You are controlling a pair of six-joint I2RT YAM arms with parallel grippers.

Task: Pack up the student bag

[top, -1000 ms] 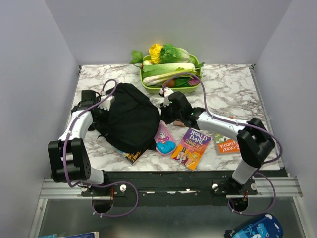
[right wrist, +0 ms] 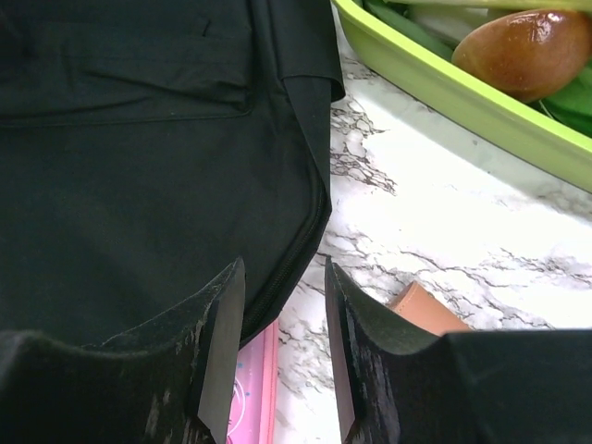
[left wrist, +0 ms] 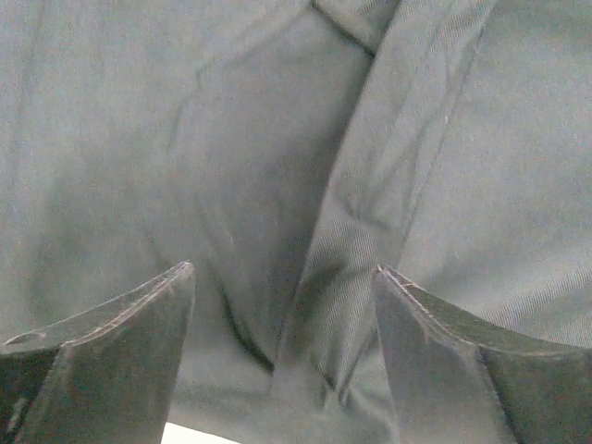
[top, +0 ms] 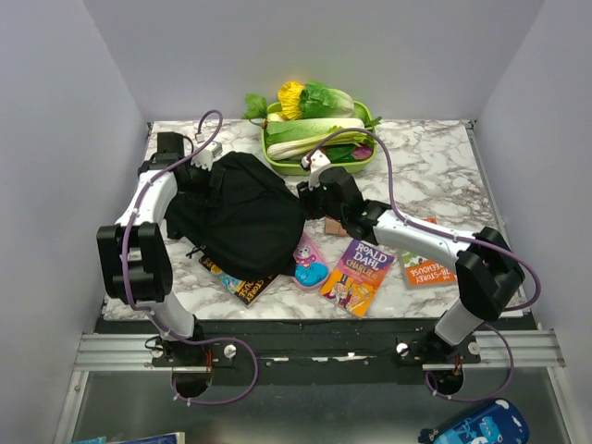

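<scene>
The black bag (top: 250,222) lies crumpled on the marble table's left. My left gripper (top: 205,185) is over its left part; in the left wrist view its open fingers (left wrist: 435,351) stand against dark fabric with nothing visibly held. My right gripper (top: 310,199) is at the bag's right edge; in the right wrist view its fingers (right wrist: 379,379) stand apart, the left one over the bag's zipped edge. A pink case (top: 311,271), a dark book (top: 231,285), an orange Roald Dahl book (top: 356,277) and another orange book (top: 425,273) lie in front.
A green tub of vegetables (top: 365,162) stands at the back centre. A small brown block (right wrist: 425,310) lies beside the right gripper. The table's right rear is clear. A blue case (top: 481,425) sits below the table's front.
My left gripper has risen and shifted slightly over the bag. The bag's front edge has moved, uncovering more of the dark book. My right arm has shifted slightly right.
</scene>
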